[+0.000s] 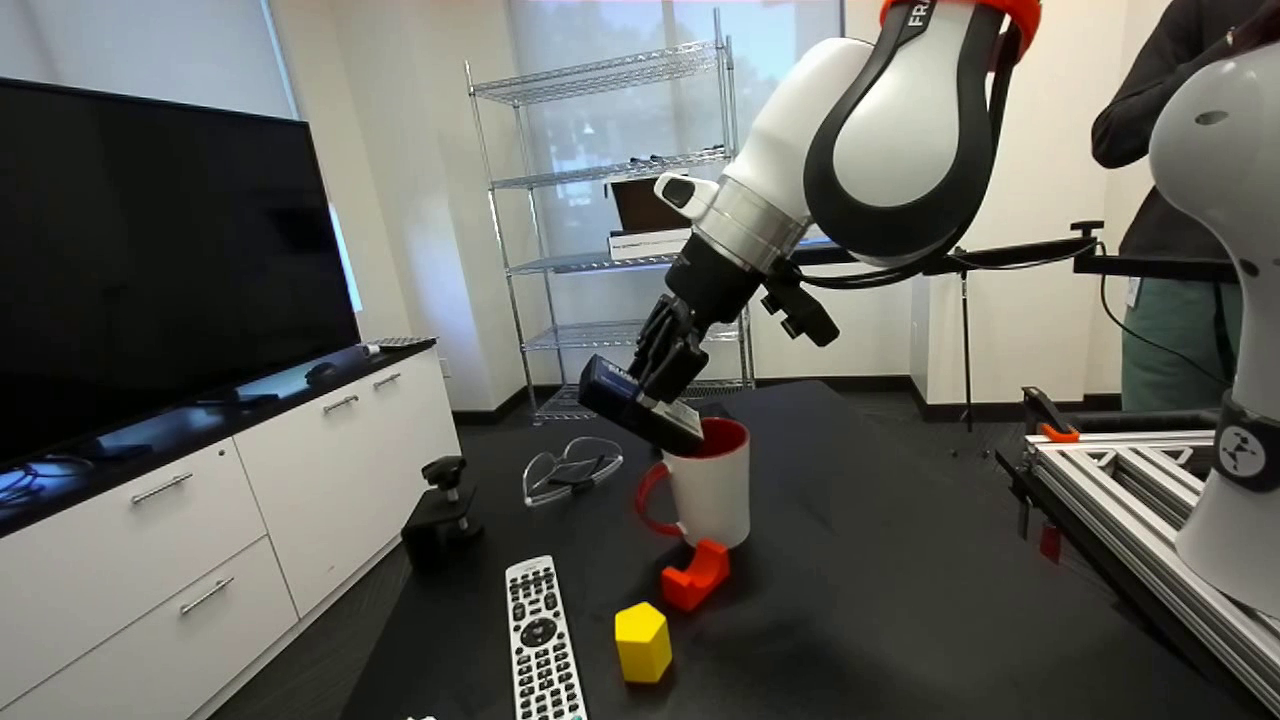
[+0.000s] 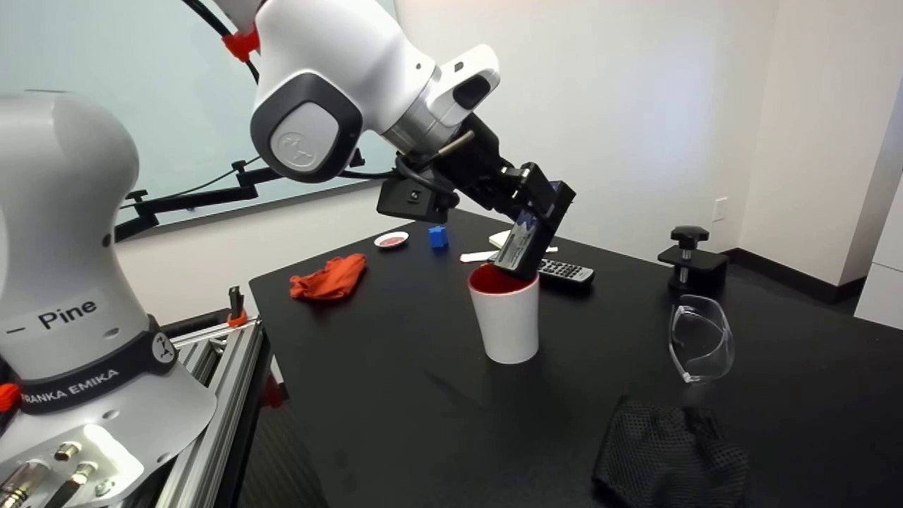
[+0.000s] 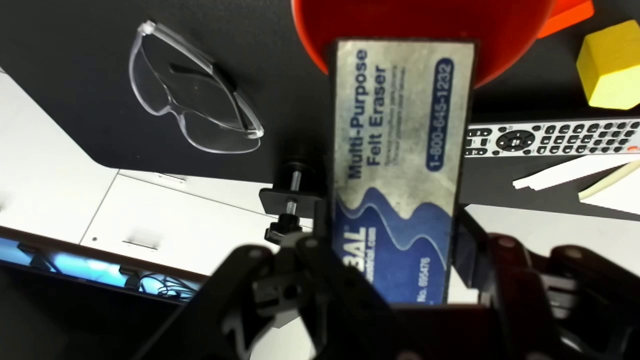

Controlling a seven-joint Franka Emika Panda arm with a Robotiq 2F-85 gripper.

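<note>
My gripper is shut on a felt eraser, a dark block with a white and blue printed label. The eraser slants downward, its lower end over the rim of a white mug with a red inside and red handle. In exterior view 2, that end of the eraser overlaps the opening of the mug; whether it touches the rim I cannot tell. The mug stands upright on the black table. In the wrist view, the mug's red interior shows beyond the eraser.
Close to the mug lie a red-orange block, a yellow block, a remote and clear glasses. A black clamp grips the table edge. A dark mesh cloth and an orange cloth lie farther off.
</note>
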